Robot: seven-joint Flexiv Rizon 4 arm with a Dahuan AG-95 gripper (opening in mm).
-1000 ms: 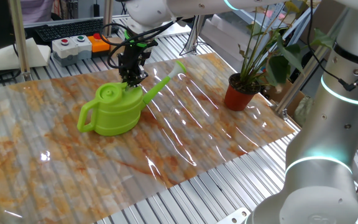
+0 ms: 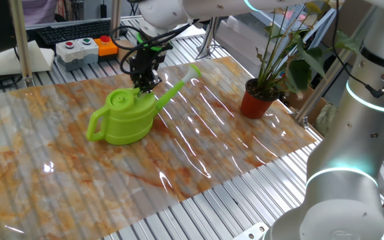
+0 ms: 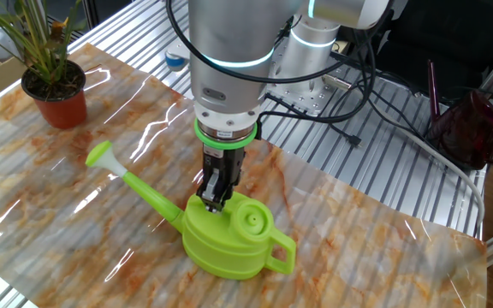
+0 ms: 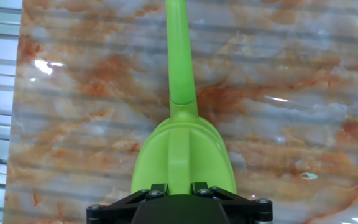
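A light green watering can (image 2: 129, 120) stands upright on or just over the marbled sheet; whether its base touches is unclear. In the second exterior view its spout (image 3: 148, 195) points to the back left and its loop handle (image 3: 282, 254) to the front right. My gripper (image 3: 213, 205) points down at the top of the can. In the wrist view the fingertips (image 4: 160, 188) lie close against both sides of the can's raised central grip (image 4: 179, 158), and the gripper appears shut on it. The dark gripper body hides the rear of the can.
A potted plant in a brown-red pot (image 2: 256, 101) stands beyond the spout's end. Button boxes (image 2: 79, 53) and a keyboard lie behind the sheet. A dark red watering can (image 3: 473, 128) sits off the sheet at the right. Much of the marbled sheet (image 2: 39, 180) is bare.
The watering can has shifted slightly to the right in the first exterior view, together with my gripper. The plant and the boxes have stayed put.
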